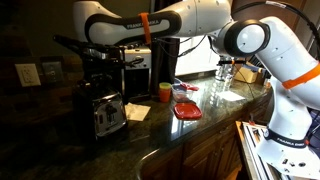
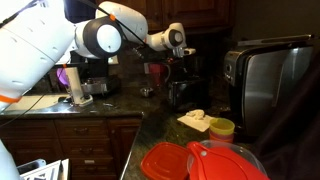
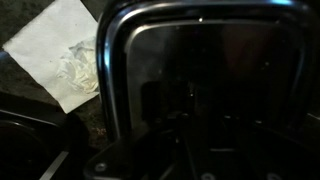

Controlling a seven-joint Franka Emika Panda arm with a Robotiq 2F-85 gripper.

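Observation:
The black toaster with a shiny rounded rim fills most of the wrist view. My gripper is shut on it at the bottom of that view, where the dark fingers are hard to make out. In exterior view 1 the gripper holds the black toaster, which has a silver end, and a dark edge juts out to the left. Exterior view 2 has the toaster below the wrist. Darkness hides the exact grip and whether the dark edge and toaster touch.
A white paper lies right of the toaster. Farther right stand colored cups and a red-lidded container. A large silver appliance stands behind. The front left counter is clear.

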